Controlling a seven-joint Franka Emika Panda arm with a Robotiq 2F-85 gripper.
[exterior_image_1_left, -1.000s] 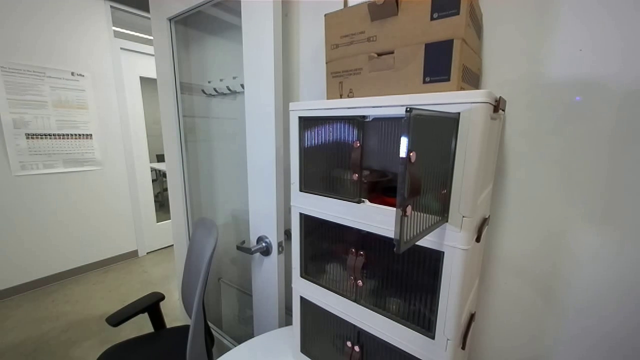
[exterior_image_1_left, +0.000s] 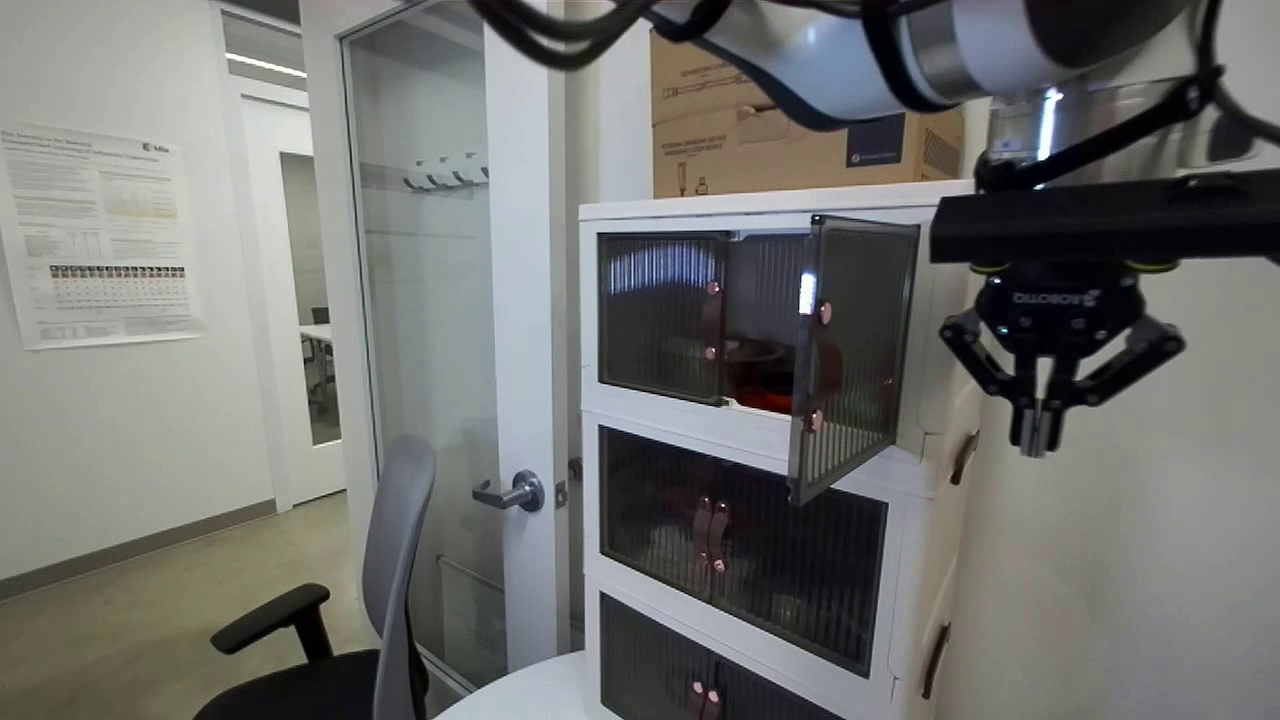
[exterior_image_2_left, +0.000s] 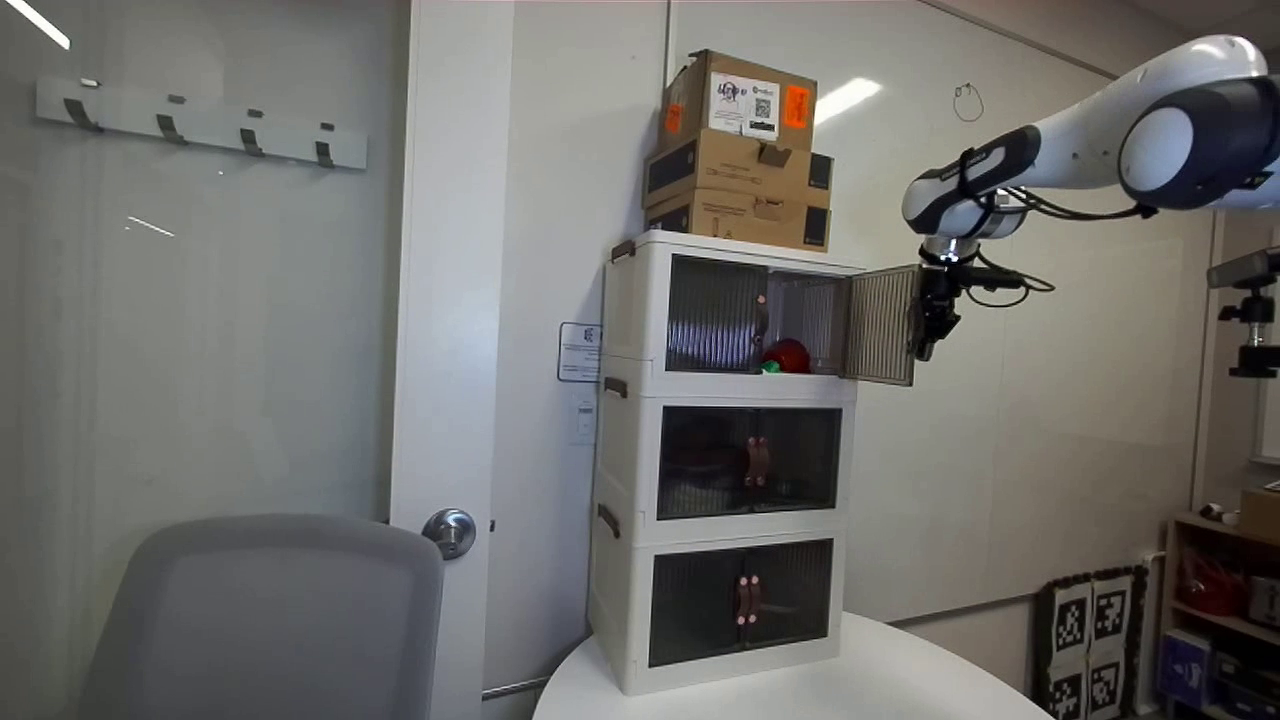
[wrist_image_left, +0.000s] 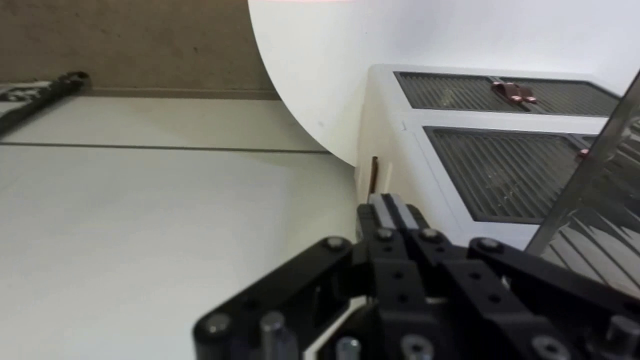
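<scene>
The right-hand door (exterior_image_1_left: 858, 348) of the top cabinet stands swung outward, with its brown handle (exterior_image_1_left: 825, 366) near the free edge. Inside that compartment lies a red object (exterior_image_2_left: 787, 356) with something green (exterior_image_2_left: 770, 366) beside it. In exterior view 1, my gripper (exterior_image_1_left: 1036, 444) hangs right of the open door, pointing down, its fingertips very close together. The wrist view has the gripper beside the cabinet's side wall, with the ribbed door panel (wrist_image_left: 591, 198) to its right. Nothing shows between the fingers; whether they fully meet is unclear.
Beneath are a middle cabinet (exterior_image_2_left: 750, 462) and a bottom cabinet (exterior_image_2_left: 741, 602), doors shut, on a round white table (exterior_image_2_left: 900, 672). Cardboard boxes (exterior_image_2_left: 738, 156) sit on top. A wall (exterior_image_1_left: 1128, 576) borders the right side. A grey chair (exterior_image_2_left: 264, 612) stands in front at left.
The arm and gripper have come into exterior view 1 from outside it, now at the upper right beside the cabinet. The open door has not moved.
</scene>
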